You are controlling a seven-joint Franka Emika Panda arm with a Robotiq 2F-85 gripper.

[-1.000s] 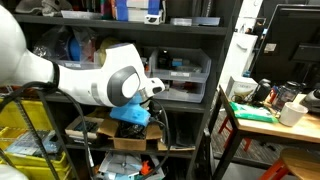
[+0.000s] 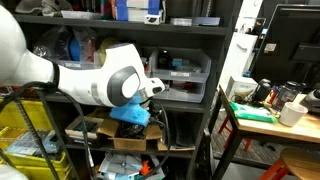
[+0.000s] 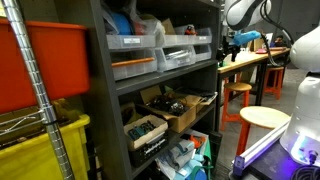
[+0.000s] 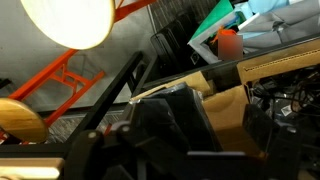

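Note:
In exterior view 1 the white arm [image 2: 120,80] with a blue gripper mount reaches in from the left in front of the dark shelf. Its gripper is hard to pick out there against the dark background. In the wrist view, dark shapes fill the lower middle, where the gripper is; its fingers blend into the shadow, and I cannot tell how the fingers stand. A black block-like thing [image 4: 175,112] shows in the same area, beside a cardboard box [image 4: 232,115] of dark cables.
The wooden table [image 2: 265,125] at right carries a mug [image 2: 292,114] and a green-and-white packet. Stools [image 3: 262,117] stand near it. Clear bins [image 3: 135,67] line the shelf, with a tool crate [image 2: 130,168] below.

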